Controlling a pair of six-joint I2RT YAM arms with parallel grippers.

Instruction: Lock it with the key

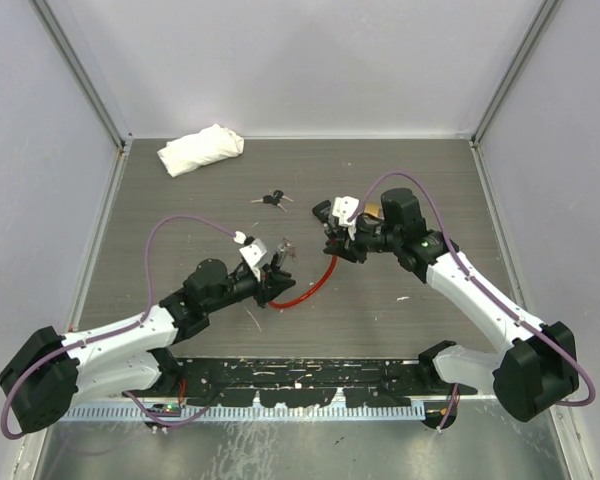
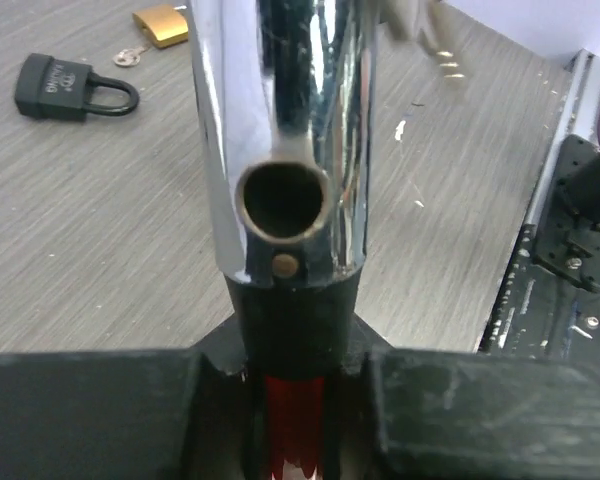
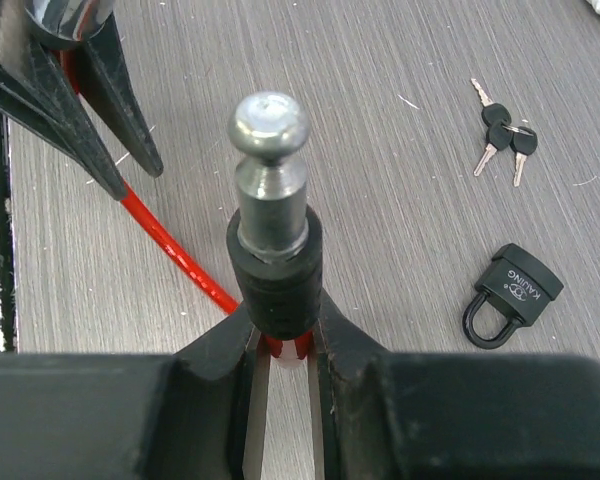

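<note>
In the left wrist view a chrome lock body (image 2: pixel 292 110) with a round hole in its side stands upright, its black collar and red cable gripped low down. My left gripper is shut on that end. Blurred silver and brass pieces (image 2: pixel 425 35), perhaps keys, hang beside the chrome. At the other end of the red cable (image 3: pixel 185 262), a round-headed metal pin (image 3: pixel 270 180) points up from its black collar, with my right gripper shut there. From above, the lock body (image 1: pixel 284 251) and the right gripper (image 1: pixel 342 246) are apart.
A black padlock (image 3: pixel 520 290) and a ring of black-headed keys (image 1: pixel 273 199) lie on the table (image 1: pixel 210 170). A yellow padlock (image 2: pixel 162 25) sits near the black one. White cloth (image 1: pixel 202 149) rests at the back left. Open table lies in front of the arms.
</note>
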